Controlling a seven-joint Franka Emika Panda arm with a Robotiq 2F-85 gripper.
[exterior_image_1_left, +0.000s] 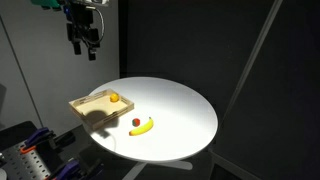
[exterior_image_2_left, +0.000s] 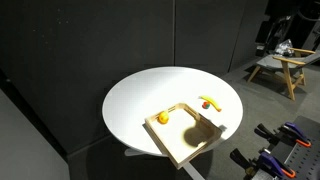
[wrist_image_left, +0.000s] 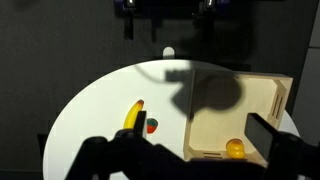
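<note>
My gripper (exterior_image_1_left: 85, 51) hangs high above the table at the left of exterior view 1. In the wrist view its dark fingers (wrist_image_left: 122, 154) stand wide apart, with nothing held between them. On the white table lie a yellow banana (wrist_image_left: 133, 114) and, close beside it, a small red fruit (wrist_image_left: 152, 125) with a bit of green. An orange fruit (wrist_image_left: 235, 148) sits inside a shallow wooden box (exterior_image_1_left: 76, 105), near one of its walls. The rest of the box floor looks empty.
The round white table (exterior_image_2_left: 125, 105) has wide free room away from the box and fruit. One side of the box reaches the table's edge. A wooden chair (exterior_image_2_left: 285, 70) stands off to the right in exterior view 2.
</note>
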